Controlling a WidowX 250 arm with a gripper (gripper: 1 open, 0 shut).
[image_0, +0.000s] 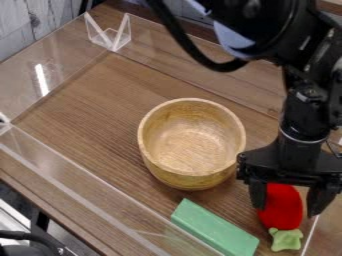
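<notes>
The black arm comes down from the top right, and its open gripper is low at the right, with fingers around the upper part of a red plush item that has a pale green end. Whether the fingers touch it cannot be told. Left of the gripper stands a round wooden bowl, empty. A green rectangular block lies below the bowl, left of the red item.
A clear plastic V-shaped piece stands at the back left. The wooden table is otherwise clear across its left and middle back. Dark clutter and table edges show at the lower left corner.
</notes>
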